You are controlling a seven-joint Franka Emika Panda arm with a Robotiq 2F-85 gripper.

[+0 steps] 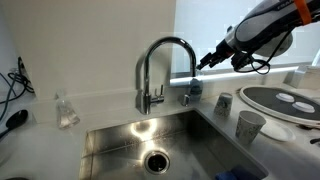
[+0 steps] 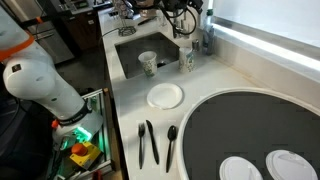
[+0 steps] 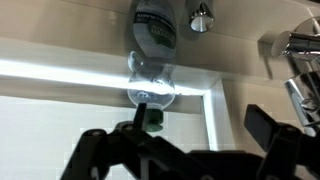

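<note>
My gripper (image 1: pixel 203 64) is open above the counter behind the sink, over a clear plastic bottle (image 1: pixel 195 88) with a green cap. The wrist view shows its two black fingers (image 3: pixel 268 130) spread apart with nothing between them. Farther out there, the bottle (image 3: pixel 153 28) has a dark labelled body, a clear upper part and a dark green cap (image 3: pixel 152 120). That cap is near the left finger, apparently without contact. The arm and cables cover most of the gripper in the second exterior view.
A tall chrome faucet (image 1: pixel 147 75) arches over the steel sink (image 1: pixel 115 140), left of the gripper. Two cups (image 1: pixel 250 125) stand right of the sink. A white plate (image 2: pixel 165 95), cutlery (image 2: pixel 153 140) and a round dark tray (image 2: pixel 240 130) occupy the counter.
</note>
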